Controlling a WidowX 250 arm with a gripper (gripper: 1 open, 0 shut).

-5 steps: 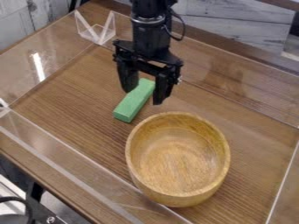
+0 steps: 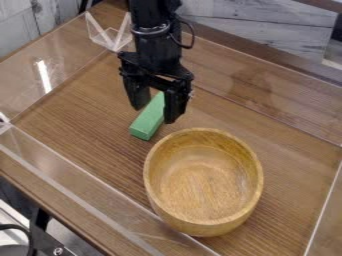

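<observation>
My gripper [image 2: 158, 92] hangs from the arm at upper centre of the camera view, open, its dark fingers spread above and around the upper end of a green block [image 2: 146, 124]. The block lies slanted on the wooden table, its upper end partly hidden by the gripper. Whether the fingers touch it is hard to tell. Below and right of the block is an empty tan oval bowl [image 2: 201, 178].
The wooden table [image 2: 274, 112] is clear at the right and left. A pale wall runs along the back. A clear plastic object lies at the left edge, and a dark cable is at the lower left corner.
The gripper has moved left and a little lower, over the green block. The block and bowl look unmoved.
</observation>
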